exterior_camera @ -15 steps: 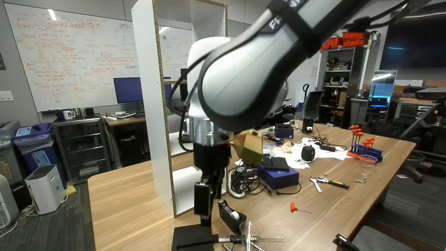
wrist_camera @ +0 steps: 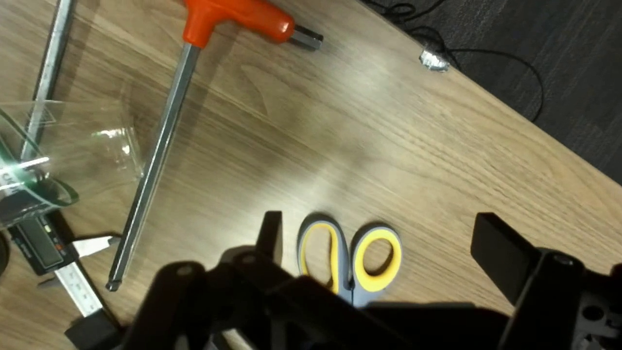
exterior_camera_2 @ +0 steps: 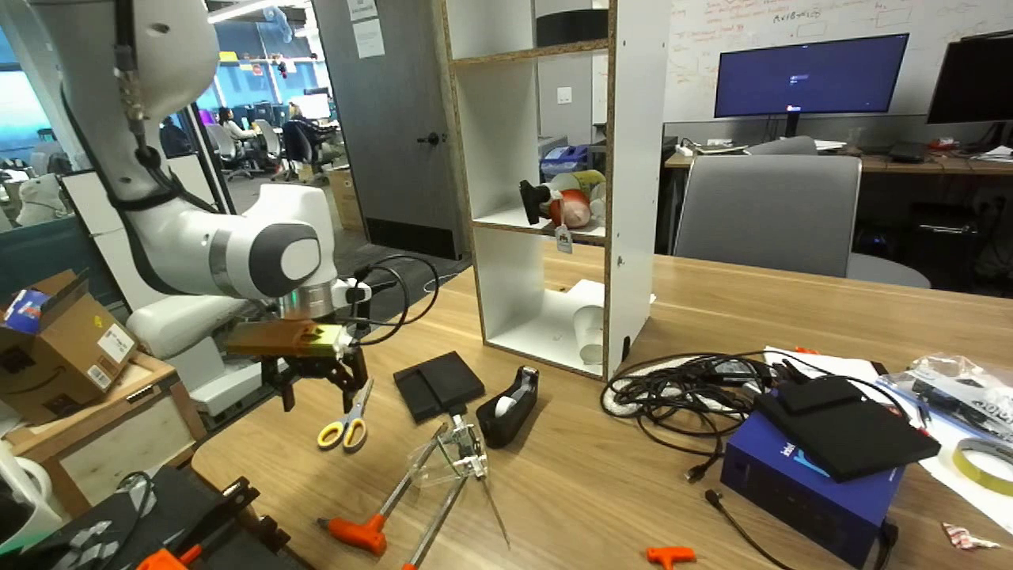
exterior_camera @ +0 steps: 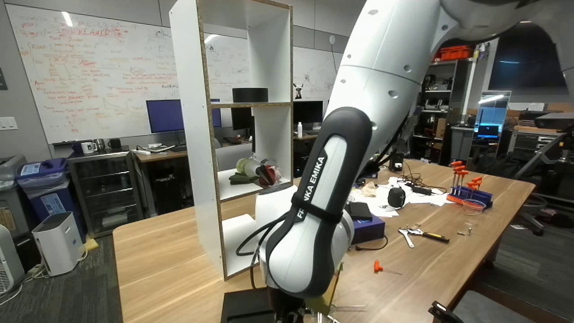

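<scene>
A pair of scissors with yellow and grey handles (wrist_camera: 382, 282) lies on the table below my gripper. In the wrist view the handle loops sit between the two spread fingers, nearer the left one, while the palm hides the blades. The gripper (exterior_camera_2: 315, 391) hangs open above the table in the second exterior view, with the scissors (exterior_camera_2: 343, 434) just to its right. No object is held. From the first exterior view the fingers are mostly cut off at the bottom edge.
Beside the scissors lie a black flat case (exterior_camera_2: 438, 385), a black tape dispenser (exterior_camera_2: 509, 408), calipers (wrist_camera: 81, 286) and an orange-handled hex key (wrist_camera: 166, 125). A tall white shelf (exterior_camera_2: 638, 190) stands behind. The table's edge (wrist_camera: 495, 105) runs close by.
The arm has come down a long way, bringing the gripper from beside the shelf to low over the near part of the table.
</scene>
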